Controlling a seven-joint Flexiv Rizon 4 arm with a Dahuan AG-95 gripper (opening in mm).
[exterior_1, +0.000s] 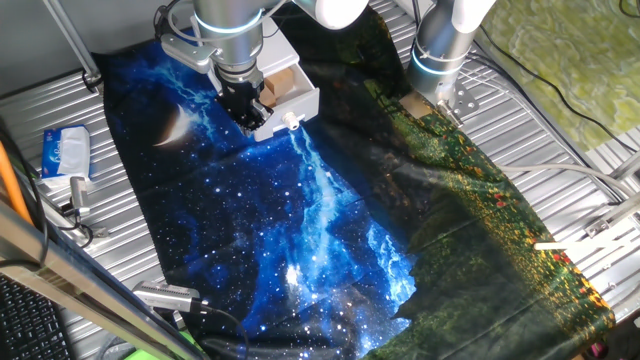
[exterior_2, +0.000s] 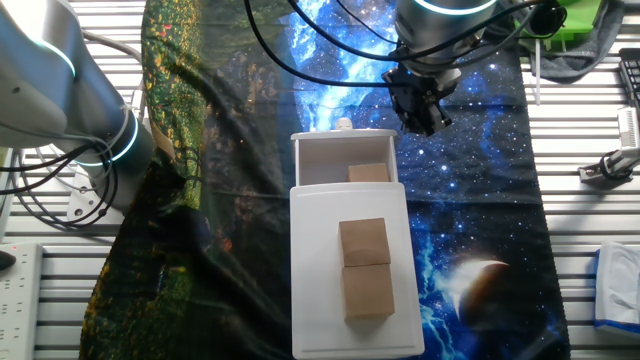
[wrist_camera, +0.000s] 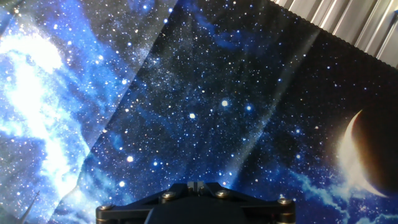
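A white drawer unit (exterior_2: 315, 270) stands on the cloth with its drawer (exterior_2: 322, 158) pulled out. Inside the drawer, partly hidden, is a brown block (exterior_2: 368, 173). Two more brown blocks lie on the unit's top: one block (exterior_2: 363, 241) touches the other block (exterior_2: 368, 292). The drawer's small white knob (exterior_1: 291, 121) faces the open cloth. My gripper (exterior_2: 428, 124) hangs beside the drawer, on the side of the cloth's printed moon, apart from the blocks. In the wrist view the gripper has its fingertips together, with nothing showing between them.
A dark starry cloth (exterior_1: 230, 220) covers the table, and its wide middle is free. The base of my own arm (exterior_1: 440, 50) rises near the drawer unit. A blue-white packet (exterior_1: 66, 153) lies on the metal slats. Black cables (exterior_2: 300, 70) hang across exterior view 2.
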